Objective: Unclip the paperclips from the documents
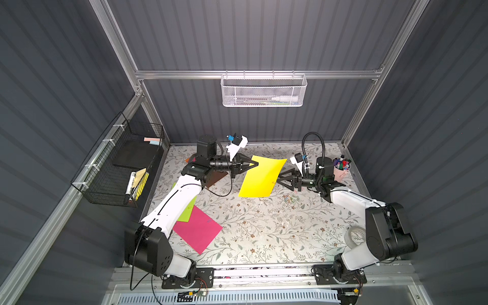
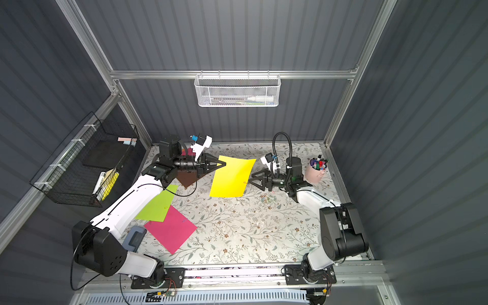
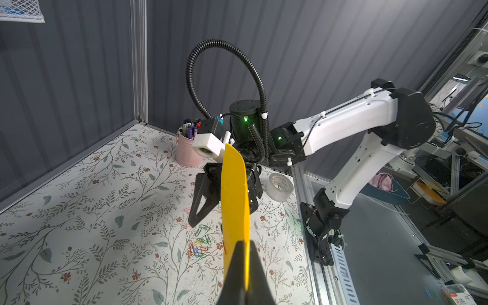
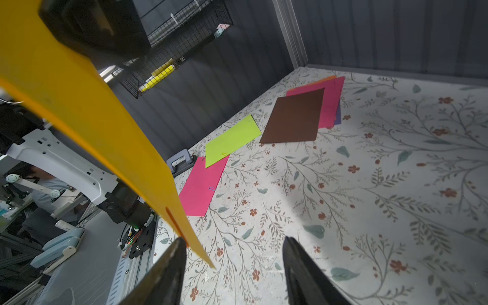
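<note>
My left gripper (image 1: pixel 252 163) is shut on a yellow sheet (image 1: pixel 261 178), held up over the middle of the table. My right gripper (image 2: pixel 252 181) stands open beside the sheet's right edge, nothing between its fingers. In the right wrist view a red paperclip (image 4: pixel 172 218) is on that edge, left of the fingertips. Loose coloured paperclips (image 3: pixel 200 249) lie on the table below. A pink sheet (image 1: pixel 197 228), a green sheet (image 2: pixel 157 206) and a brown sheet (image 4: pixel 294 114) lie at the left, with small clips visible on some.
A pink pen cup (image 3: pixel 189 152) stands at the back right, a tape roll (image 3: pixel 279 187) at the front right. A black wire basket (image 1: pixel 122 162) hangs on the left wall, a white mesh basket (image 1: pixel 263 94) on the back wall. The table's middle front is clear.
</note>
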